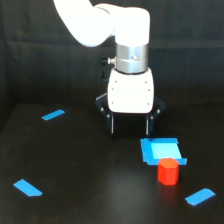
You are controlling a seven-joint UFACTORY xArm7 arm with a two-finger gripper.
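Observation:
A small red block (168, 171) stands upright on the dark table, at the front edge of a blue taped patch (147, 151) with a lighter blue middle. It overlaps the patch in the view; I cannot tell whether its base touches the tape. Behind and to the left of the block hangs my gripper (130, 127), pointing down with its two dark fingers (112, 124) spread apart. Nothing shows between them. Dark fingers against the dark background make their height above the table hard to judge.
Strips of blue tape mark the table: one at the back left (53, 115), another at the front left (28, 188), a third at the front right (200, 197). Bare dark table fills the left and middle. A dark curtain (40, 60) hangs behind.

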